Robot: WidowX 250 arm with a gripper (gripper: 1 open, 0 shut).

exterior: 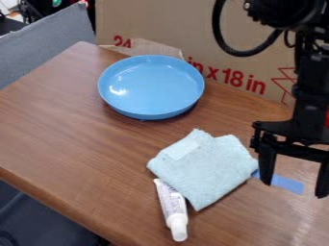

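Observation:
At the right of the camera view my black gripper (293, 163) points down over the wooden table, its two fingers spread apart with nothing seen between them. To its left lies a folded pale blue cloth (203, 165), with a white tube (171, 207) lying along the cloth's lower left side. A light blue strip (286, 184) lies on the table under the gripper, partly hidden. A blue plate (150, 85) sits at the back, left of the arm.
A cardboard box (193, 34) stands behind the table as a backdrop. The left part of the wooden table (64, 125) is bare, bordered by a grey edge at the far left. A red object is partly hidden behind the arm.

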